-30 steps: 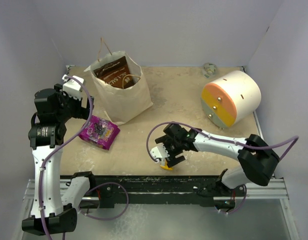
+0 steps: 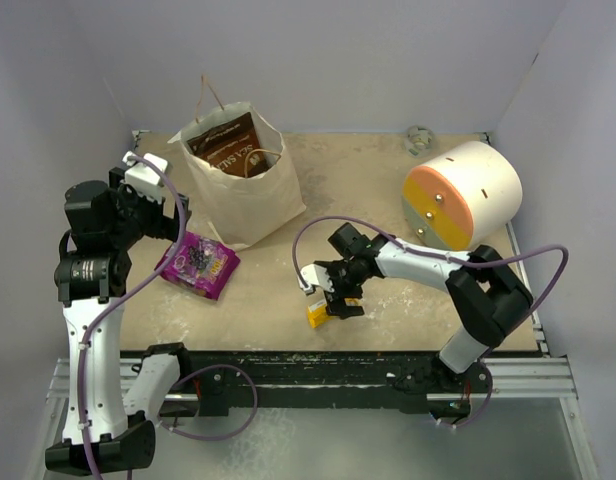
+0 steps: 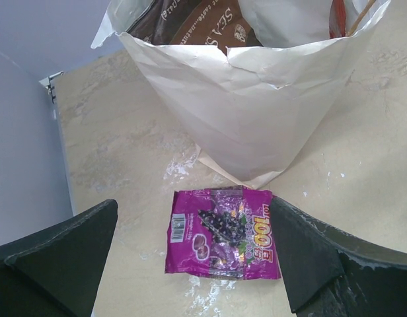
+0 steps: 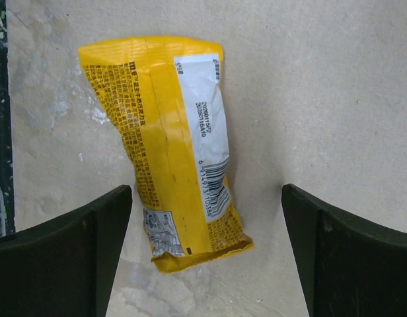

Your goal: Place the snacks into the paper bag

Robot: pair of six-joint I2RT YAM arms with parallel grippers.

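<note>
The paper bag (image 2: 243, 205) stands upright at the back left with a brown sea-salt packet (image 2: 231, 146) inside. A purple snack packet (image 3: 220, 234) lies flat on the table in front of it. Above and behind that packet, my left gripper is open, its fingers apart and empty. On the table's front middle lies a yellow snack packet (image 4: 170, 152). My right gripper hovers over it, open, the packet's lower end showing between the fingers but nearer the left one. From the top, my right gripper hides much of the yellow packet.
A rounded cabinet-like object (image 2: 466, 195) with coloured drawers stands at the right. Behind it sits a small clear item (image 2: 419, 140). A dark strip (image 2: 298, 385) runs along the table's front edge. The table's middle is clear.
My right gripper has shifted over the yellow packet.
</note>
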